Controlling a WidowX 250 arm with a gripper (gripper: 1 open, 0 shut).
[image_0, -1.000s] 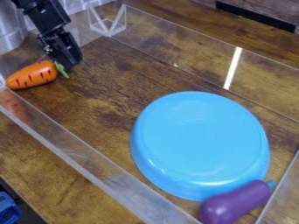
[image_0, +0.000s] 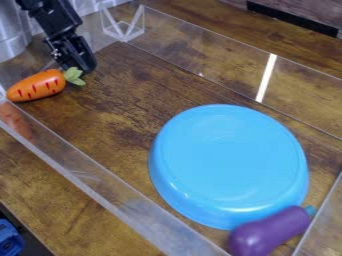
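Note:
At the upper left my black gripper (image_0: 74, 62) reaches down just behind and right of an orange toy carrot (image_0: 35, 86), beside its green leafy top (image_0: 74, 78). Whether the fingers are open or closed on anything is too small to tell. A blue upturned plate or bowl (image_0: 227, 158) lies at the right, with a purple toy eggplant (image_0: 265, 232) against its lower right edge.
Clear plastic walls (image_0: 118, 186) border the wooden work area on several sides. The middle of the wooden surface (image_0: 140, 100) is bare. A dark blue object (image_0: 8, 240) shows at the lower left corner, outside the wall.
My gripper has shifted very slightly, and more of the carrot's green top shows beneath it. The carrot, plate and eggplant look unmoved.

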